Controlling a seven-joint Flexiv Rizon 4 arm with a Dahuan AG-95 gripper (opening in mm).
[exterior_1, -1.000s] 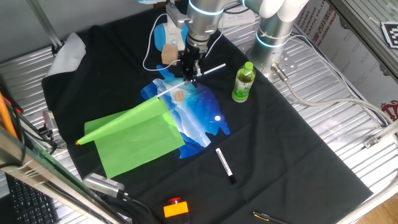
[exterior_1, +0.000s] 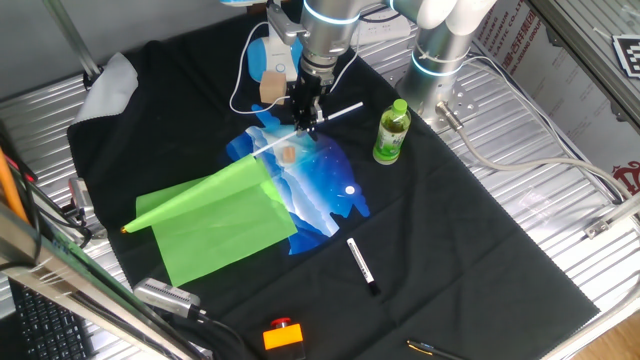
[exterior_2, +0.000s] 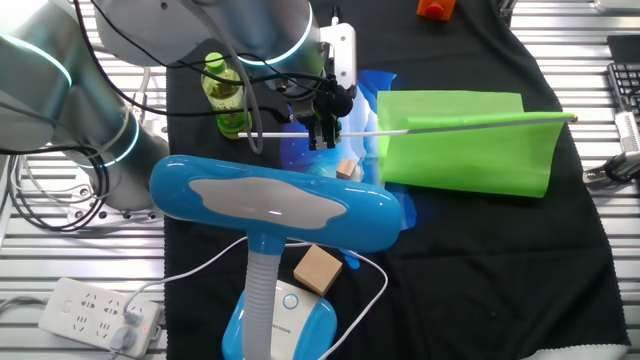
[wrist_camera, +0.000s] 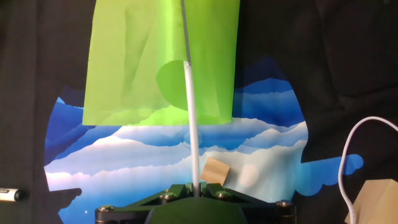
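Note:
A green flag (exterior_1: 220, 220) on a white pole (exterior_1: 273, 144) lies out over the table, its edge wrapped round the pole. In the wrist view the pole (wrist_camera: 192, 137) runs straight down between my fingers, which are closed on it. My gripper (exterior_1: 308, 128) grips it near its bare end; in exterior view 2 the gripper (exterior_2: 324, 140) has the pole's tail sticking out on the bottle side. Beneath the flag's edge lies a blue cloud-patterned sheet (wrist_camera: 261, 137). A small wooden block (wrist_camera: 215, 171) rests on that sheet, just right of the pole in the wrist view.
A green-capped bottle (exterior_1: 391, 133) stands close to the gripper. A marker (exterior_1: 362, 265) lies in front of the sheet. A blue-white lamp (exterior_2: 280, 205), its cable and another wooden block (exterior_2: 318, 269) stand nearby. The black cloth at front right (exterior_1: 470, 260) is mostly clear.

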